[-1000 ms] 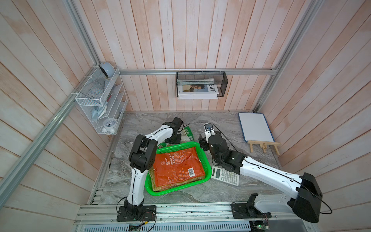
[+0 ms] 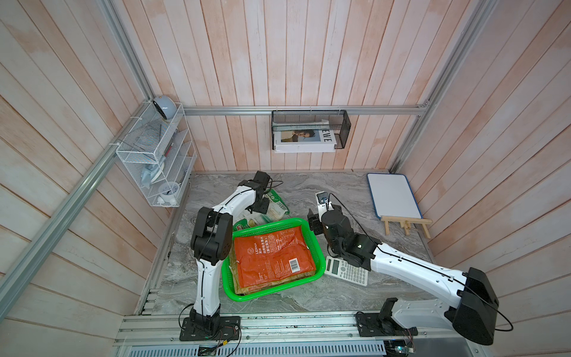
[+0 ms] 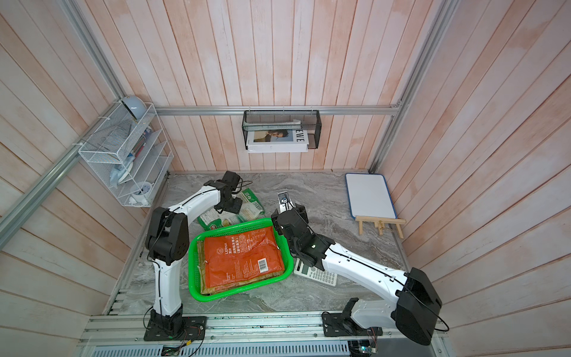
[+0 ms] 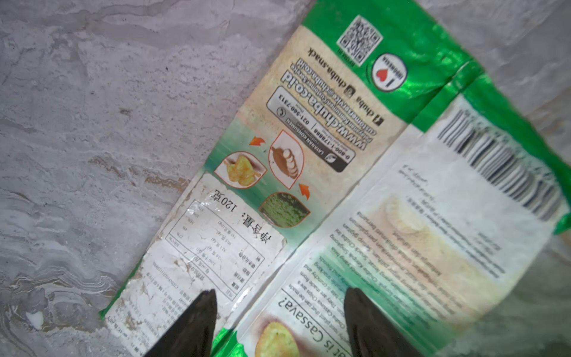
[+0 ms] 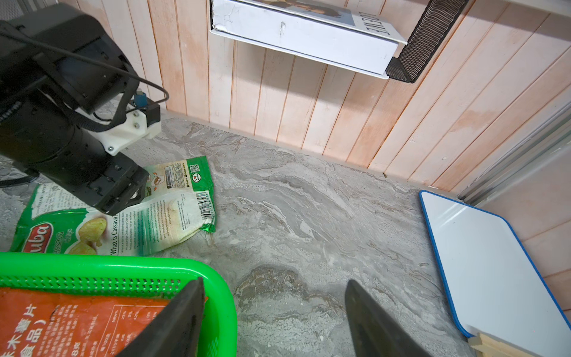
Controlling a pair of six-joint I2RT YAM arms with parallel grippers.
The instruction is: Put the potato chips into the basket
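Note:
A green-and-white chip bag [image 5: 172,217] lies flat on the table behind the green basket [image 5: 217,297], printed back side up. My left gripper stands over this bag [image 4: 333,196], fingers apart, with the print showing between its fingers. In the top left view the left arm hides the middle of the bag [image 2: 278,209]. An orange snack bag [image 2: 273,253] lies inside the basket [image 2: 321,264], on top of another packet whose edge shows. My right gripper is open and empty, near the basket's back right corner.
A calculator [image 2: 346,271] lies right of the basket, partly under the right arm. A whiteboard on a small easel [image 2: 395,196] stands at the right. Magazines [image 2: 304,138] sit in a wall rack; a white wire shelf [image 2: 157,154] is at the left. The table's back middle is clear.
The left gripper has shifted left and slightly back. The chip bag's visible ends also lie further left and back than before. The right arm has barely moved.

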